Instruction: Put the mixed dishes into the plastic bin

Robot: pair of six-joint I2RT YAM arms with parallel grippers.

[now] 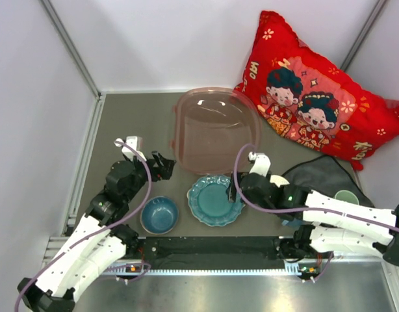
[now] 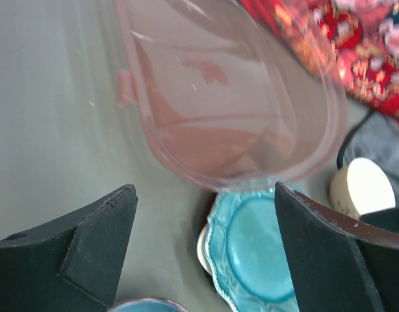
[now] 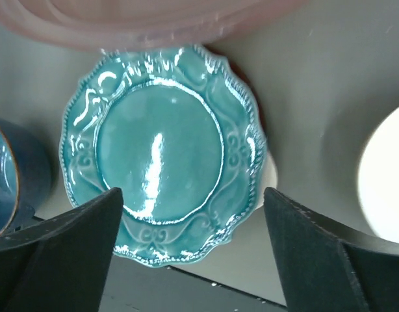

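Note:
A scalloped teal plate [image 1: 214, 201] lies on the table in front of the translucent pink-brown plastic bin [image 1: 216, 127], which looks empty. To the plate's left sits a blue bowl [image 1: 158, 215]. My right gripper [image 1: 232, 188] is over the plate's right side; in the right wrist view its fingers are apart, and the plate [image 3: 160, 156] shows beyond them, ungripped. My left gripper [image 1: 166, 166], fingers apart and empty, hangs beside the bin's left front corner, above and behind the bowl. Something pale peeks out from under the plate. A cream cup or dish [image 2: 362, 187] is partly hidden by the right arm.
A red patterned pillow [image 1: 323, 97] leans at the back right. Dark cloth [image 1: 329, 179] and a green cup [image 1: 346, 196] lie behind the right arm. Table left of the bin is bare.

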